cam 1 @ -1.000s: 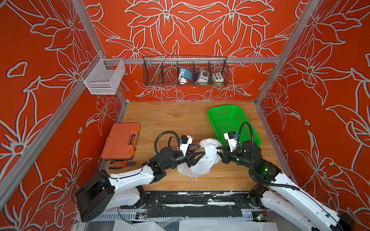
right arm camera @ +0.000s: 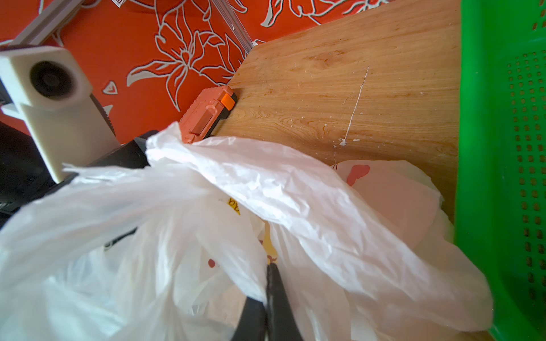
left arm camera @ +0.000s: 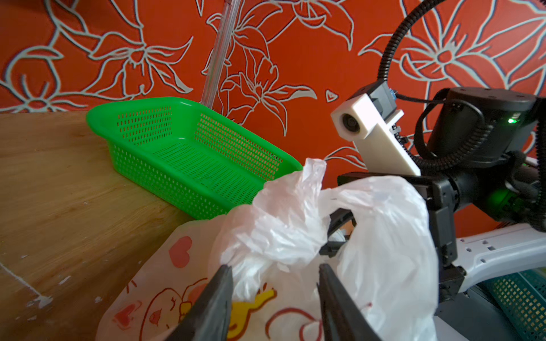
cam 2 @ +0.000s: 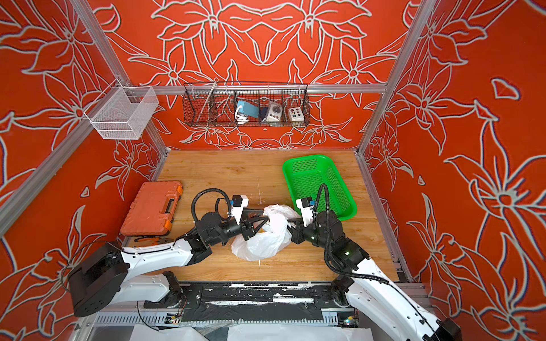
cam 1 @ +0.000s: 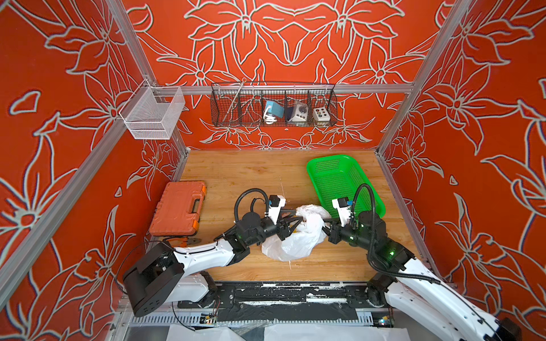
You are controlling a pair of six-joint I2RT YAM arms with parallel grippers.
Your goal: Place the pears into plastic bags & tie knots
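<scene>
A white plastic bag [cam 1: 293,244] with red and yellow print lies mid-table, its upper part bunched up between the two arms. No pear shows; whatever the bag contains is hidden. In the left wrist view, my left gripper has its fingers apart, with crumpled bag film [left arm camera: 284,221] just beyond and in front of them. My right gripper is closed at the bag's right side, and a thin fold of film runs into its fingertips. From above, the left gripper [cam 1: 299,218] points right, facing the right gripper [cam 1: 326,225] across the bag's top.
An empty green basket [cam 1: 323,190] stands behind the right gripper, close to the bag. At the left are an orange tool case [cam 1: 176,207] and pliers [cam 1: 183,241], partly covered by a cable. The back middle of the table [cam 1: 244,170] is clear.
The left gripper went back a little at the bag's top. Right arm nearly still.
</scene>
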